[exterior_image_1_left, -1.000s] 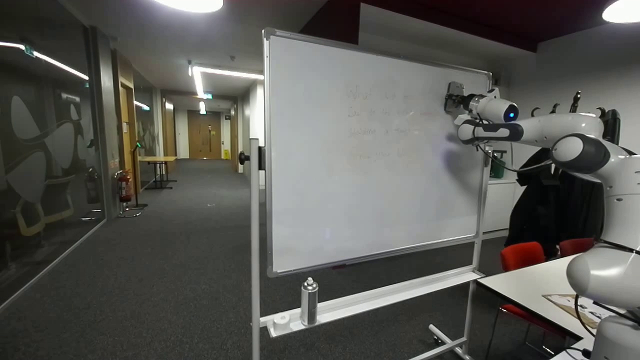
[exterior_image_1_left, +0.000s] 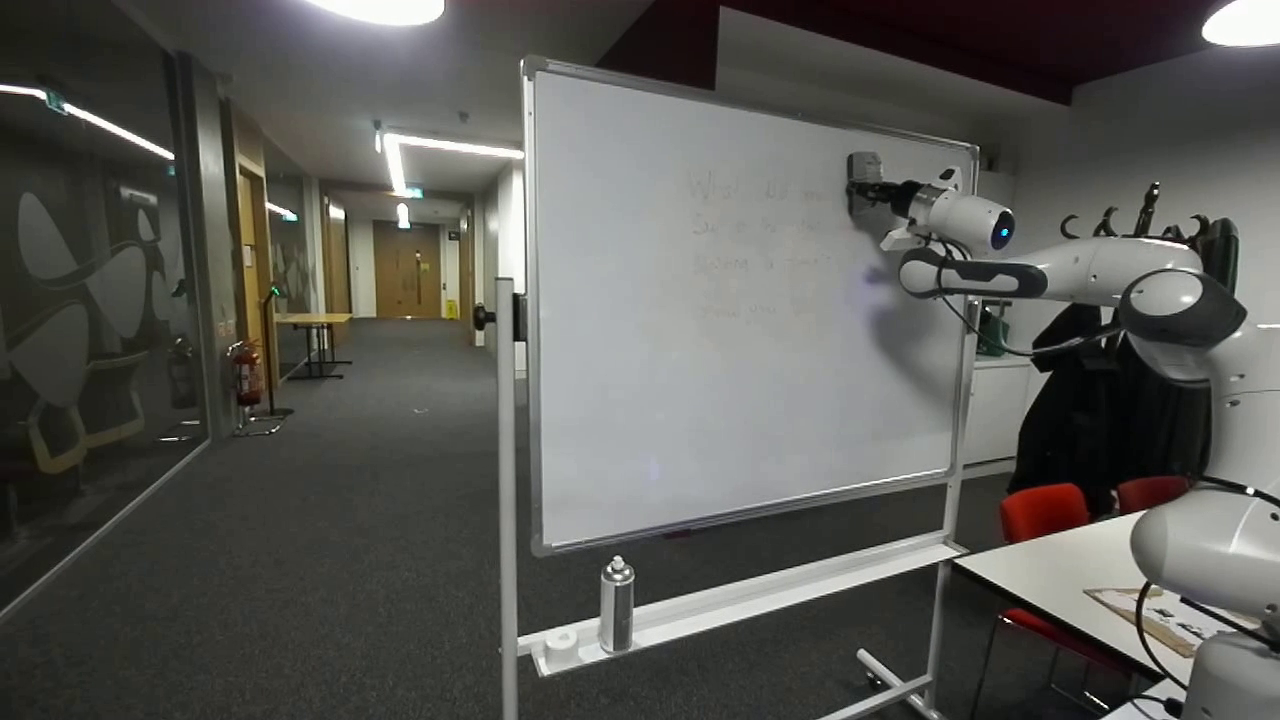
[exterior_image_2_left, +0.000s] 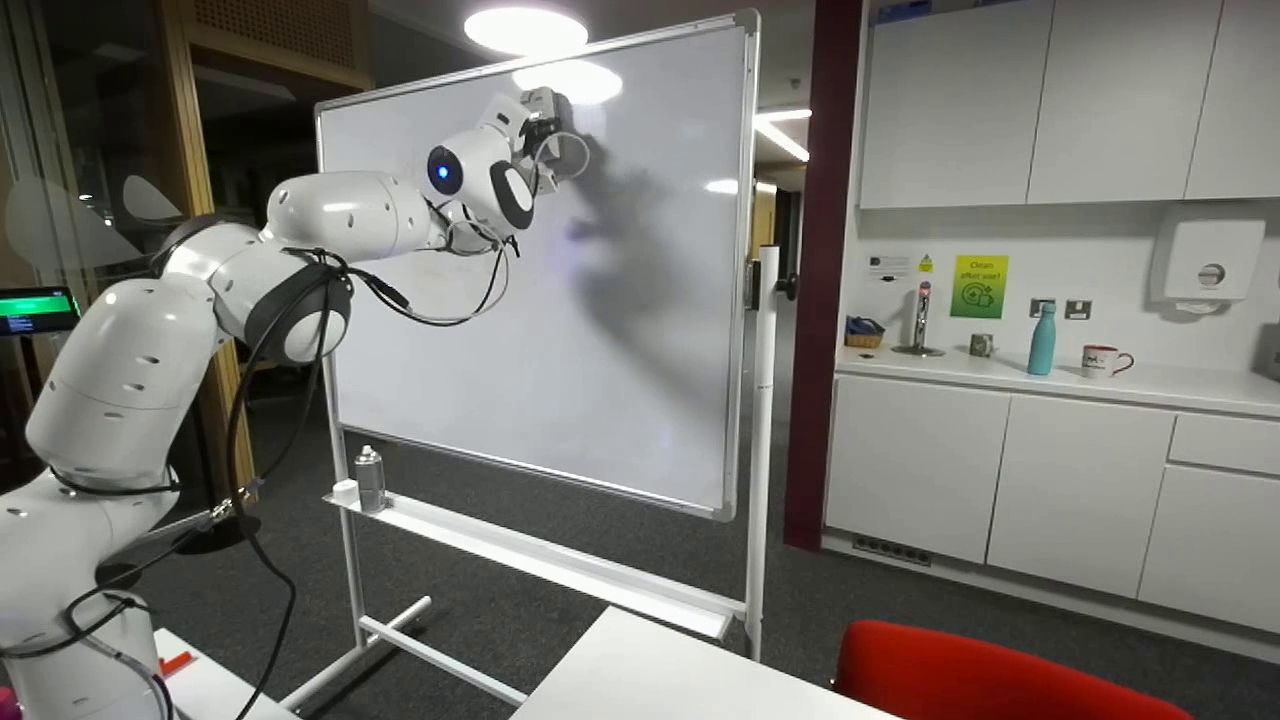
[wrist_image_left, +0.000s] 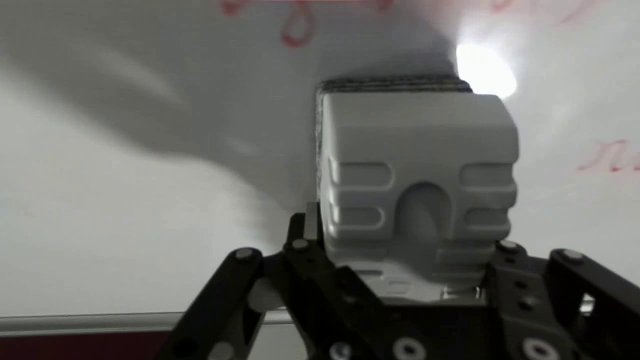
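A grey whiteboard eraser (wrist_image_left: 420, 144) with a dark felt edge sits between the fingers of my gripper, which is shut on it. Its felt side faces the whiteboard (exterior_image_1_left: 720, 396) and seems to lie against it, near the upper right part in exterior view 1. Faint lines of handwriting (exterior_image_1_left: 750, 228) run to the left of the eraser in that view. Up close, red marker strokes (wrist_image_left: 297, 27) show past the eraser's far edge, and more red letters (wrist_image_left: 609, 157) stand to its right.
The board's metal frame edge (wrist_image_left: 90, 323) runs close behind my fingers in the wrist view. Below the board, a tray (exterior_image_1_left: 768, 594) carries a spray can (exterior_image_1_left: 617, 606) and a white roll-shaped object (exterior_image_1_left: 560, 648). A white table (exterior_image_1_left: 1068, 564) and red chairs (exterior_image_1_left: 1041, 512) stand nearby.
In exterior view 1 the arm and eraser have moved left and slightly up along the board, closer to the handwriting. The eraser is still held.
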